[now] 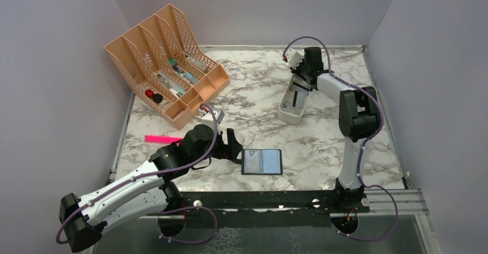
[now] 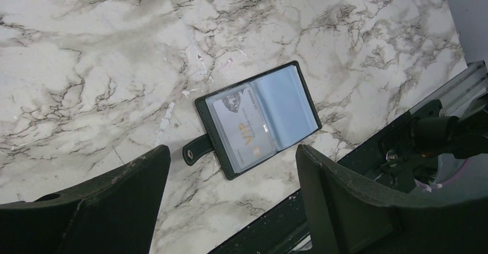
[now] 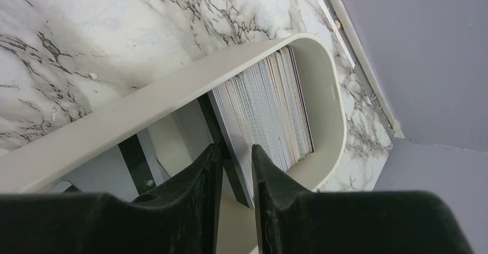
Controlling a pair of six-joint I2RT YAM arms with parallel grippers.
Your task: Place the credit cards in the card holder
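Open on the marble table lies the black card holder (image 1: 262, 174). In the left wrist view a grey-white card (image 2: 239, 118) shows in its clear left sleeve, and the blue sleeve (image 2: 288, 107) looks empty. My left gripper hangs beside the holder, open and empty. At the back right, my right gripper reaches into a cream box (image 3: 132, 103) holding a tightly packed stack of cards (image 3: 270, 98). Its fingers stand partly open at the stack's front, around the edge of the foremost cards. Whether they touch the cards, I cannot tell.
Loose cards (image 3: 100, 165) lie flat in the box's near part. A tan organizer (image 1: 172, 64) with small items stands at the back left, and a pink strip (image 1: 162, 139) lies beside my left arm. Table centre is clear.
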